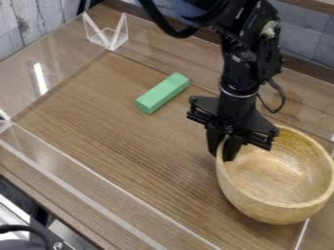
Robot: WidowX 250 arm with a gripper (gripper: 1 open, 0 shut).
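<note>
The black gripper (pixel 229 133) is low over the left part of the far rim of a large light tan wooden bowl (pixel 274 186) at the bottom right. Its fingertips reach down at that rim; whether they grip it is hidden and hard to tell. A green block (pixel 163 93) lies on the wooden table (pixel 92 146), up and left of the gripper, apart from it.
A clear plastic stand (pixel 104 31) sits at the back left. The left and middle of the table are clear except for the green block and the plastic stand. Dark cables show at the lower left corner.
</note>
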